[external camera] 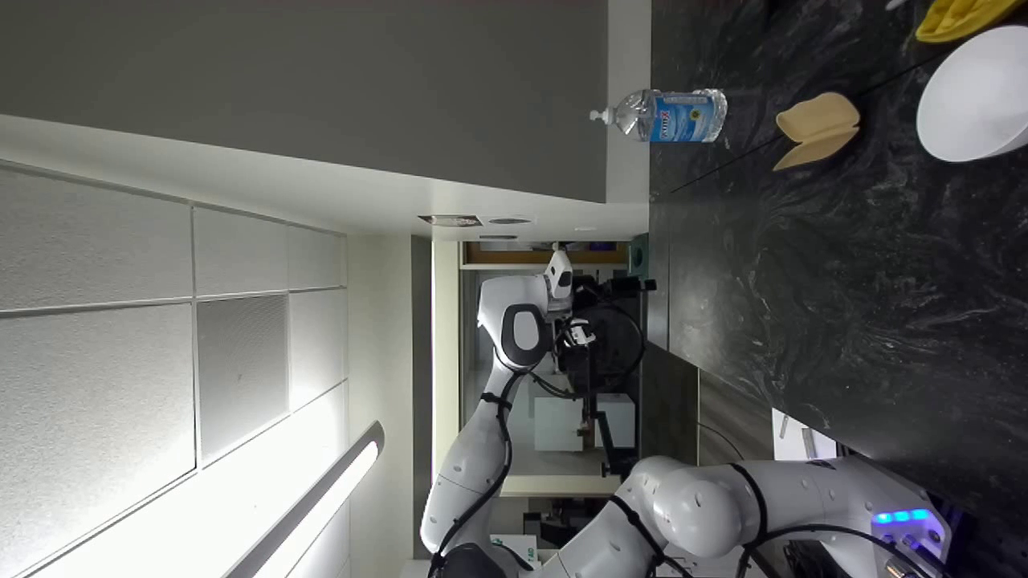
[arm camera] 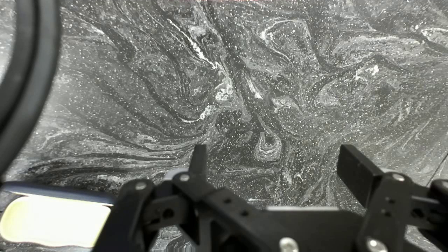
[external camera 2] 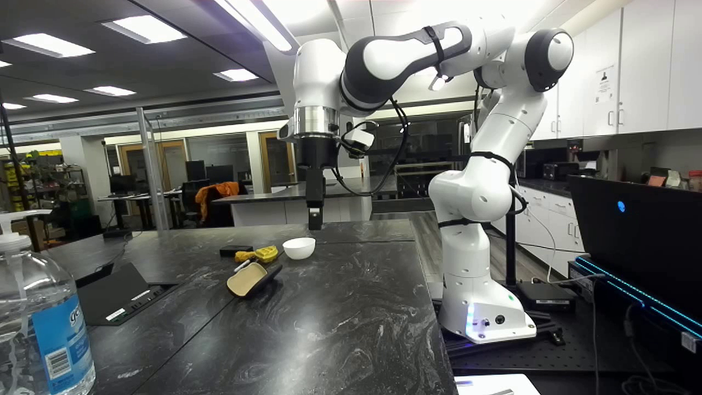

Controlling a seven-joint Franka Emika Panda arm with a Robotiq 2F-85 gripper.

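My gripper is open above the dark marbled table, with only bare tabletop between its fingers in the wrist view. The same gripper [external camera 2: 315, 220] points downward in exterior view 2, well above the surface. Partly behind its left side in the wrist view lies a dark case with a pale lining [arm camera: 54, 220]. That open tan-lined case [external camera: 819, 130] shows its two halves in exterior view 1. A white bowl [external camera 2: 299, 248] stands upright on the table, close to a yellow item [external camera 2: 266, 253].
A clear bottle with a blue label [external camera 2: 62, 336] stands at the table's near left in exterior view 2. A black flat device [external camera 2: 122, 293] lies beyond it. Most of the tabletop [external camera 2: 342, 309] toward the robot base is clear.
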